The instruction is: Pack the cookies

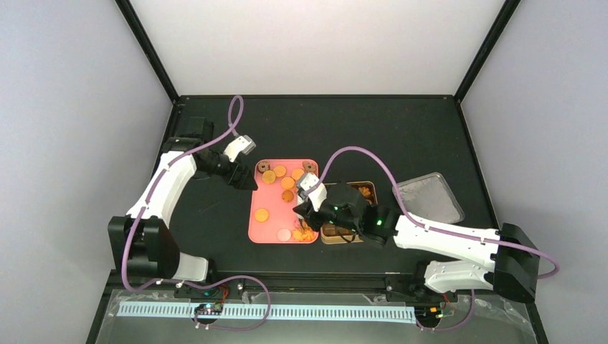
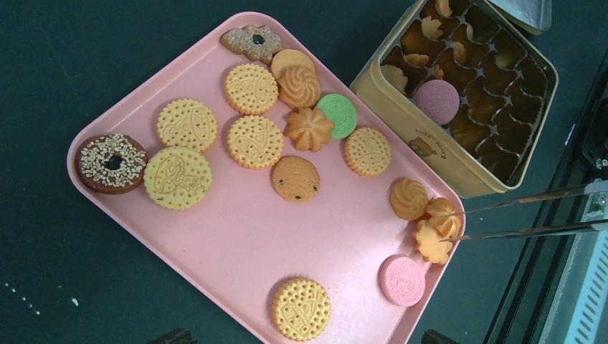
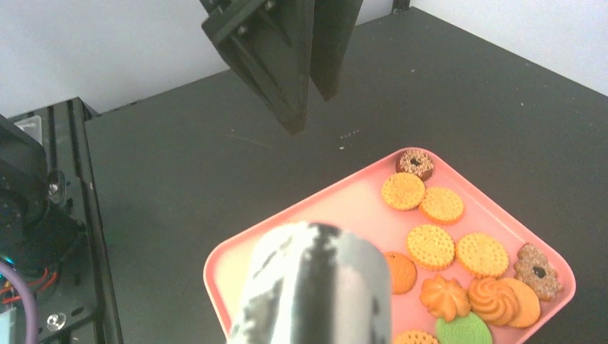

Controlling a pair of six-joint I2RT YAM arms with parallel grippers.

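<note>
Assorted cookies lie on the pink tray (image 2: 215,240): round biscuits (image 2: 301,309), a nut-topped ring (image 2: 112,163), a green disc (image 2: 338,115) and a pink disc (image 2: 402,280). Beside it stands the gold tin (image 2: 459,163), its compartments partly filled; a mauve cookie (image 2: 437,102) sits among them. My right gripper (image 1: 304,213) is shut on metal tongs (image 3: 308,294). Their two thin tips reach the piped cookies (image 2: 434,244) in the tray's corner; whether they grip one, I cannot tell. My left gripper (image 1: 247,180) hangs open and empty by the tray's left edge.
A silvery lid or tray (image 1: 430,198) lies right of the tin, partly behind the right arm (image 1: 448,240). That arm covers much of the tin from above. Bare black table (image 1: 344,129) stretches behind the tray.
</note>
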